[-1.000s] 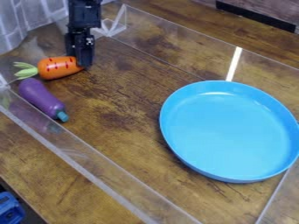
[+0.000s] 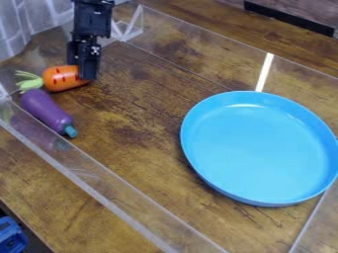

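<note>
An orange toy carrot (image 2: 62,78) with a green top lies at the upper left of the wooden table. The dark gripper (image 2: 82,65) is lowered at the carrot's right end; whether its fingers are shut on it cannot be made out. A purple toy eggplant (image 2: 47,112) lies just in front of the carrot. A large blue plate (image 2: 256,149) rests on the right side.
Clear plastic walls border the area at the left and front. The middle of the table (image 2: 145,128) is bare. A blue object (image 2: 11,235) sits at the bottom left corner.
The gripper has shifted very slightly; the carrot, eggplant and plate look unmoved.
</note>
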